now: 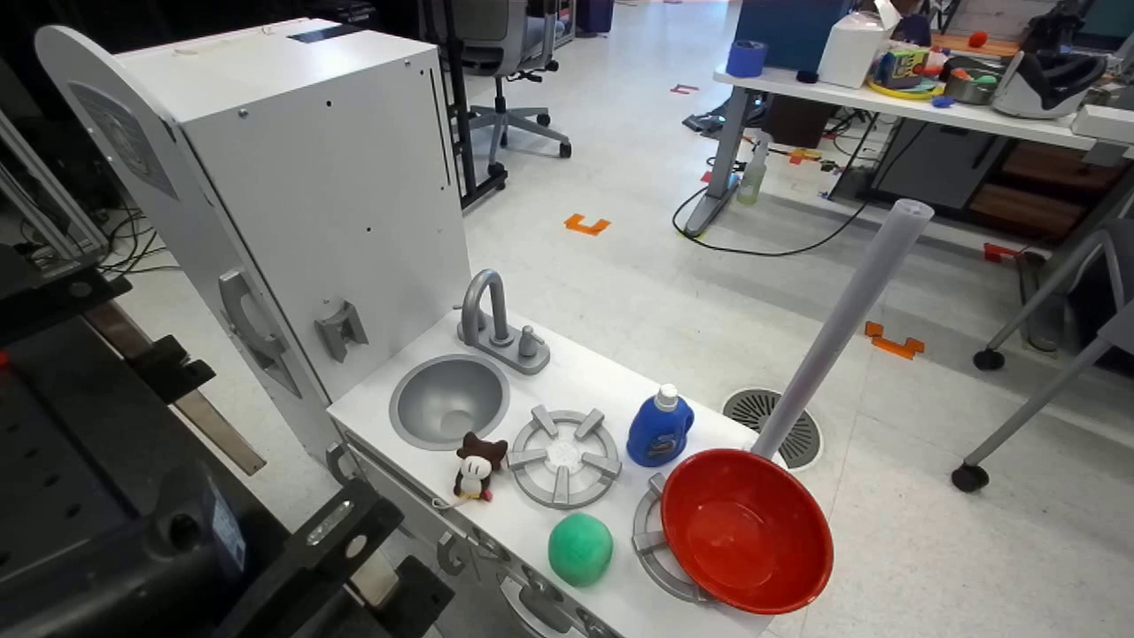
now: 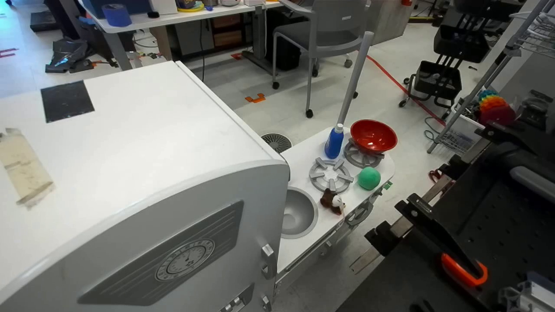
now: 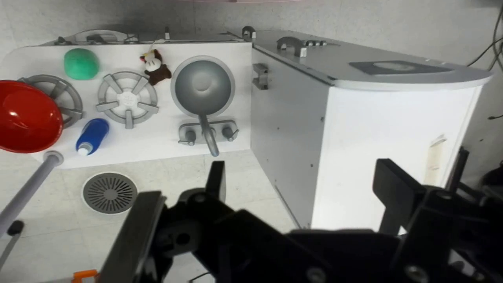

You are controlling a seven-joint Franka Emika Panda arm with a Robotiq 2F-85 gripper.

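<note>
Several toys lie on the white counter of a play kitchen. A red bowl [image 1: 747, 530] rests on the far burner, and a blue bottle [image 1: 659, 429] stands beside the other burner [image 1: 564, 459]. Near the front edge are a green ball [image 1: 580, 549] and a small brown-and-white plush toy [image 1: 479, 468]. The grey sink [image 1: 451, 402] is empty, with a faucet [image 1: 488, 313] behind it. In the wrist view my gripper is open, its fingers wide apart and nothing between them. It hangs above the counter and the tall cabinet [image 3: 358, 155]; neither exterior view shows it.
In exterior view 1 the tall cabinet [image 1: 330, 191] rises beside the sink. A grey post [image 1: 845, 328] stands upright at the counter's back corner, close to the bowl. A black table [image 2: 499, 223] lies across from the counter's front.
</note>
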